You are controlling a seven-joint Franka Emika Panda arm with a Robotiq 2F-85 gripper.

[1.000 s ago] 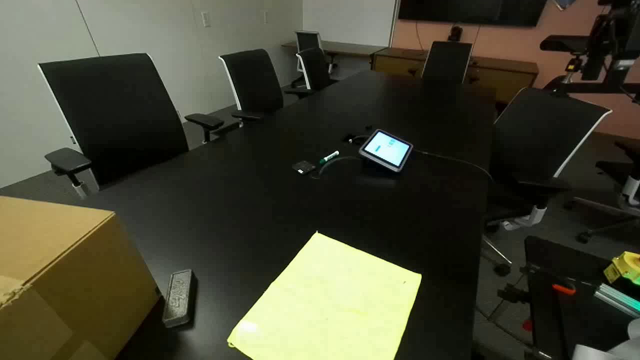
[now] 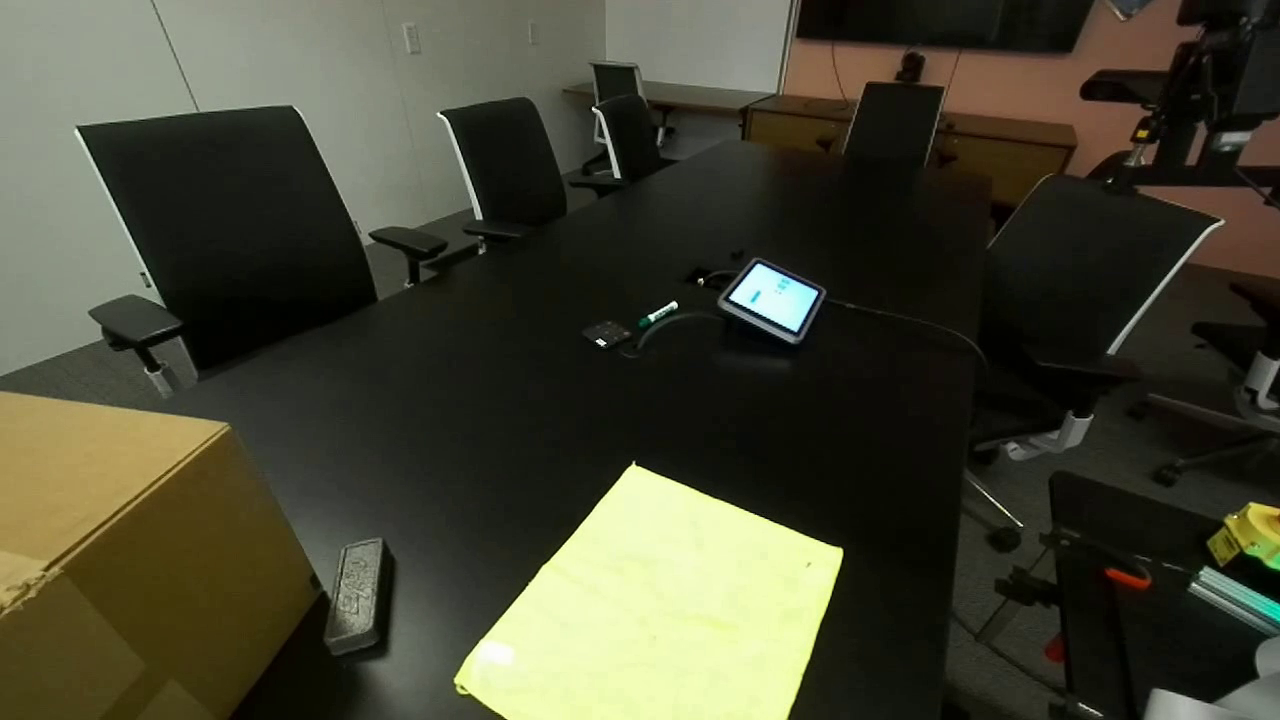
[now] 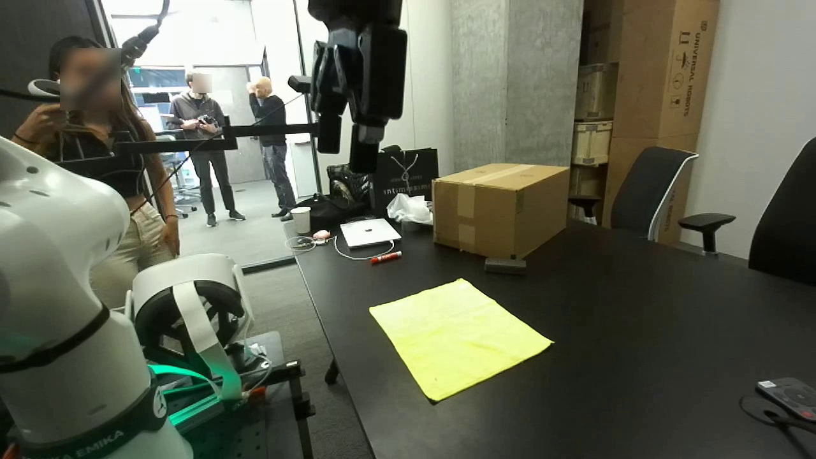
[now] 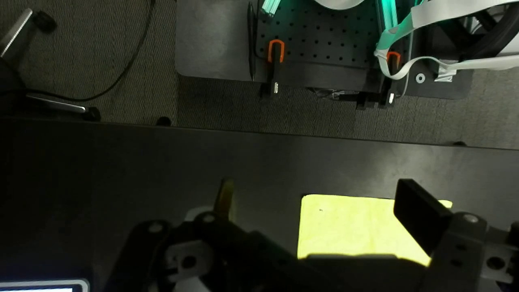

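Observation:
A yellow cloth (image 2: 672,600) lies spread flat on the black table, one corner toward the tablet side. In exterior view 2 the same cloth (image 3: 459,336) is on the near part of the table. My gripper (image 3: 348,157) hangs in the air well above the tabletop, its fingers apart and nothing between them. Seen from the wrist, the gripper is open wide, and part of the cloth (image 4: 350,224) shows below, partly covered by the dark gripper body.
A cardboard box (image 3: 489,206) and a dark eraser (image 2: 357,596) stand beside the cloth. Farther along are a tablet (image 2: 774,299), a green marker (image 2: 659,314) and a small black remote (image 2: 607,335). A laptop (image 3: 369,233) and red marker (image 3: 386,257) lie near the table's end.
The arm parts at the upper right of exterior view 1 have shifted slightly. Cloth, box and eraser lie as before.

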